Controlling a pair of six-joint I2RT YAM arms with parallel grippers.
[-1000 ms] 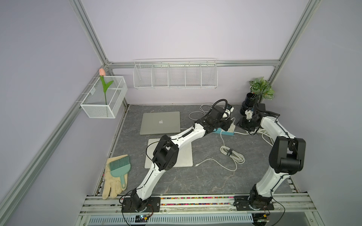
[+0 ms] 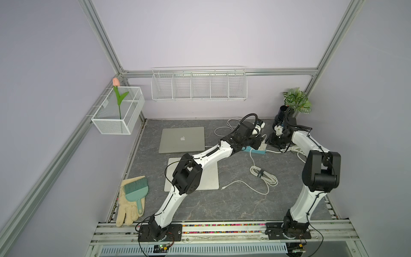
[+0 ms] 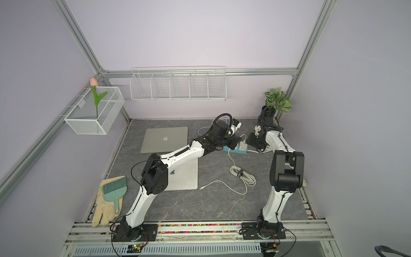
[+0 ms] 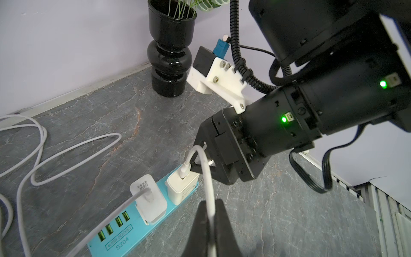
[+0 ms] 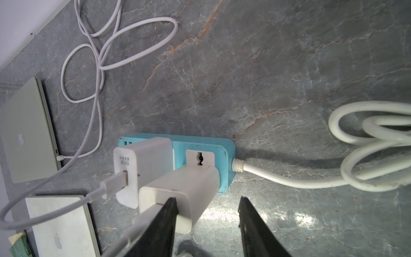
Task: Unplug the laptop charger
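Note:
In the right wrist view a white charger (image 5: 184, 192) sits in the teal power strip (image 5: 222, 167), beside a 66W charger (image 5: 149, 162), each with a cable. My right gripper is part open, its near finger against or just in front of the end of the white charger. My left gripper is shut, with a white cable (image 4: 205, 171) running over its fingers; whether the cable is held between them is unclear. The closed grey laptop (image 2: 182, 139) lies left of the strip, a cable in its port.
A black vase (image 4: 167, 81) with a plant stands at the back right. A second laptop (image 5: 60, 222), a coiled cable (image 2: 263, 175), and a brush (image 2: 135, 190) on a glove lie on the table. Wire baskets hang on the walls.
My right arm has moved a little left, toward the power strip. The left arm looks unchanged.

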